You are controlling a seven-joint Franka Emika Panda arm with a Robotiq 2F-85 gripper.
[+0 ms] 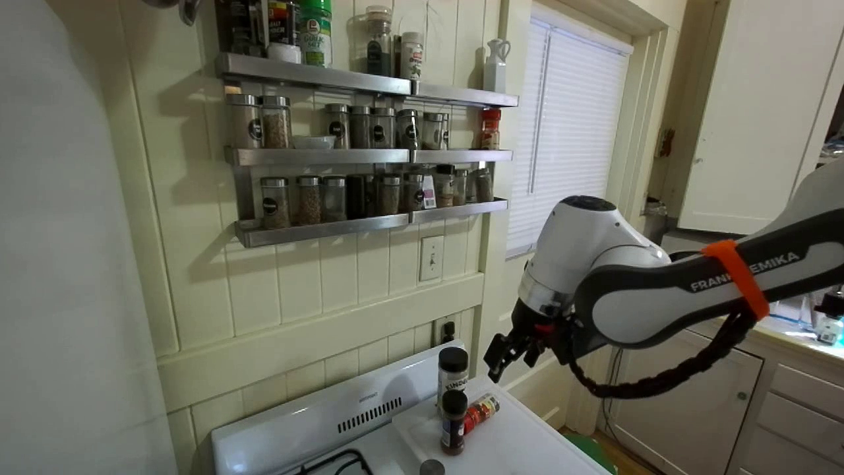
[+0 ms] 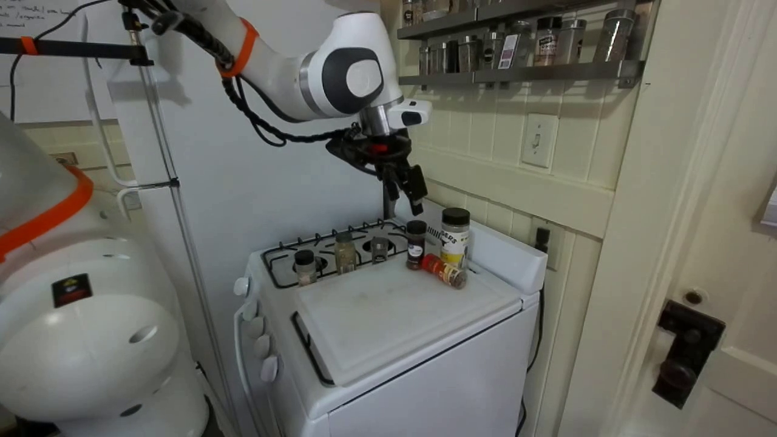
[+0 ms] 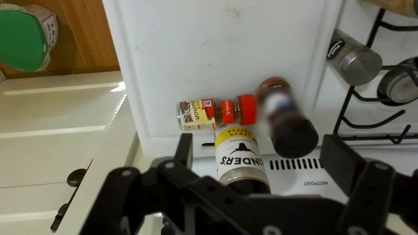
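Observation:
In the wrist view a red-capped cinnamon jar (image 3: 200,114) lies on its side on the white board, its cap end close to a dark-capped brown spice jar (image 3: 277,102) that stands upright. Behind it, toward the stove's back panel, rises the tall Kinder's lemon pepper jar (image 3: 239,152) with a black lid. My gripper is open, fingers spread wide, holding nothing. Exterior view 2 has the gripper (image 2: 409,203) raised above the stove, clear of all the jars. The lying cinnamon jar (image 1: 482,412) shows beside the brown jar (image 1: 453,423) in exterior view 1.
Small jars such as the greenish one (image 2: 345,252) stand near the burner grates. Wall shelves (image 1: 324,233) hold several spice jars above the stove. The front of the white board (image 2: 379,320) is bare.

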